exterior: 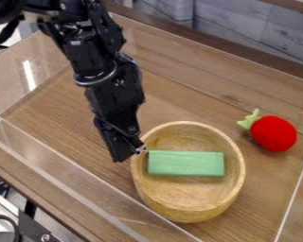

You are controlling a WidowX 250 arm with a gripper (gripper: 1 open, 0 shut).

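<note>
The black robot arm reaches down from the upper left, its gripper (133, 151) at the left rim of a tan wooden bowl (192, 200). Inside the bowl lies a green rectangular block (186, 164). The fingertips are small and dark in this view; nothing is visible held between them.
A red tomato-like object (276, 134) with a green stem sits right of the bowl on the wooden table (218, 66). The left and back of the table are mostly clear. Black cables hang at the lower left edge.
</note>
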